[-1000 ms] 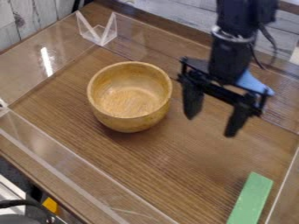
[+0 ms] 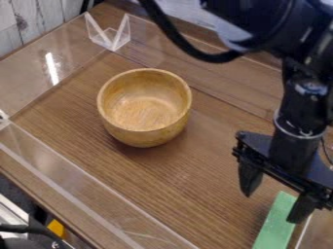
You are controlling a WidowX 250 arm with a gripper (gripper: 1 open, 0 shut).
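Note:
My black gripper [image 2: 276,185] stands open on the right of the camera view, its two fingertips lowered over a green rectangular object [image 2: 277,222] near the bottom right edge. I see nothing between the fingers. The arm covers much of the upper right.
A yellow-tan bowl [image 2: 143,105] sits on the wooden tabletop [image 2: 156,195] at upper left. A clear plastic V-shaped piece stands at the back left. A small yellow item [image 2: 55,228] shows at the lower left edge. The table's middle is clear.
My gripper has moved forward and to the right, away from beside the bowl and down toward the green object. The bowl and green object appear unmoved.

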